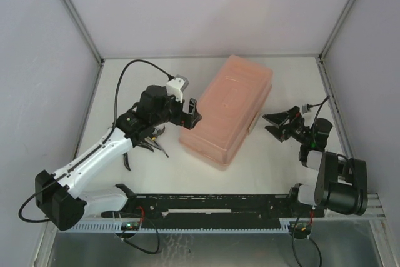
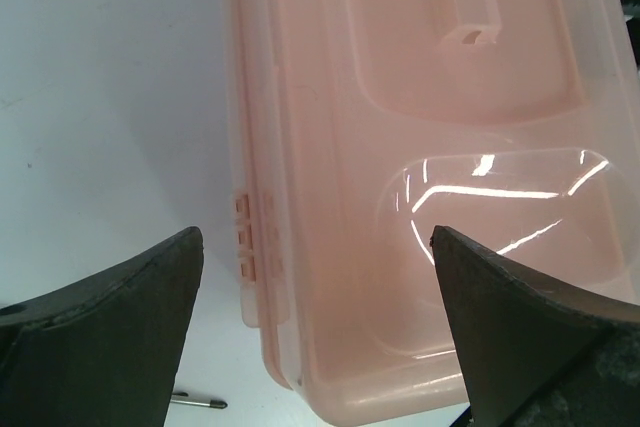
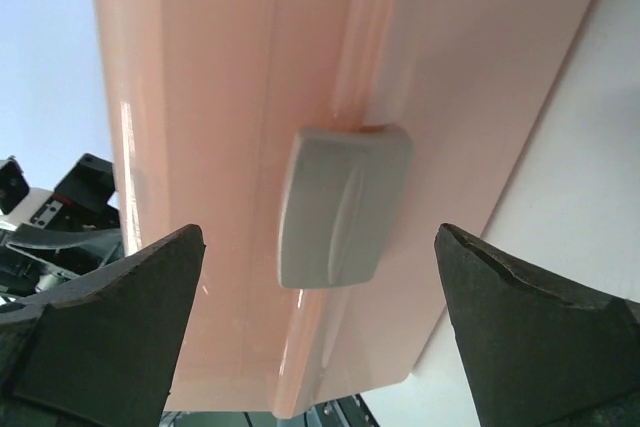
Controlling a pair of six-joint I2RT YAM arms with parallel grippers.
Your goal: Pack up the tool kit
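A closed pink plastic tool box (image 1: pixel 228 107) lies at an angle in the middle of the table. Over its left edge, as the top view has it, stands my left gripper (image 1: pixel 194 114), open. Its wrist view has the lid (image 2: pixel 470 147) between and beyond the spread fingers, with nothing held. Right of the box, my right gripper (image 1: pixel 270 123) is open and empty, facing the grey latch (image 3: pixel 345 209) on the box's side. That latch stays clear of both fingers. Several hand tools (image 1: pixel 156 142) lie left of the box, partly covered by my left arm.
A thin dark-tipped tool (image 2: pixel 205 401) lies near the box's lower corner in the left wrist view. Bare table (image 1: pixel 275 167) shows in front and to the right. Walls enclose the back and sides.
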